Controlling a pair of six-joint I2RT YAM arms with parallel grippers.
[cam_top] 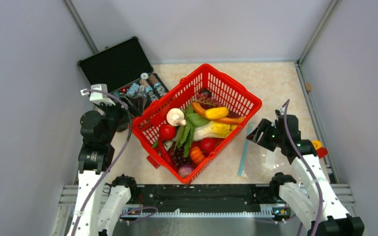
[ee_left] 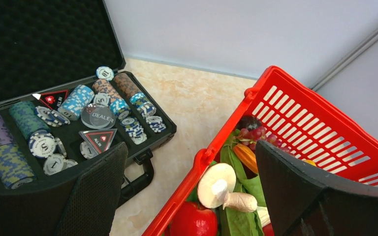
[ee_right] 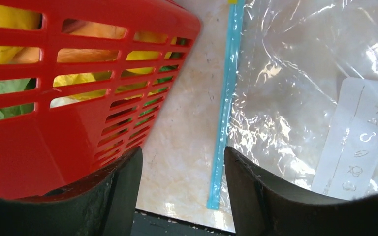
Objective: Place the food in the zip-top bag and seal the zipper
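Observation:
A red basket full of food sits mid-table, holding a mushroom, a tomato, greens, corn and more. A clear zip bag with a blue zipper strip lies flat right of it. My right gripper is part open over the bag's zipper edge, beside the basket, with nothing between its fingers. My left gripper stands open above the basket's left rim and the chip case, holding nothing.
An open case of poker chips takes up the back left. Bare table shows behind the basket and at the back right. Yellow and red items sit at the far right edge.

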